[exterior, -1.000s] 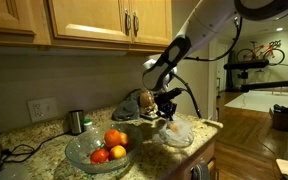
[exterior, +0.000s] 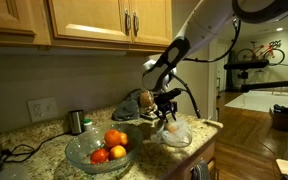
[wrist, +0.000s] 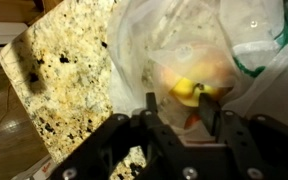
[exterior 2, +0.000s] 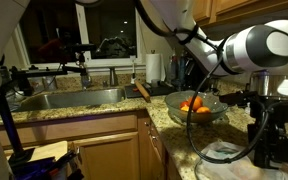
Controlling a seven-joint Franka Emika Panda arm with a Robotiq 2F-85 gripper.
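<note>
A clear plastic bag (exterior: 177,131) lies on the speckled counter, and a yellow-and-red fruit (wrist: 186,88) shows inside it in the wrist view. Over the bag hangs my gripper, pointing down, its fingers partly apart. The fruit sits just beyond the fingertips, with bag film around it. Whether the fingers touch the film is hard to tell. In exterior view 2 the gripper's tips are low against the bag (exterior 2: 229,160).
A clear glass bowl (exterior: 79,150) of red and orange fruit (exterior: 116,139) stands on the counter to one side. Wall cabinets (exterior: 89,20) hang above. The counter's front edge (wrist: 16,95) is close to the bag. A sink (exterior 2: 54,96) lies farther along.
The gripper has come down a little toward the bag over the last second. The bowl and its fruit have stayed put.
</note>
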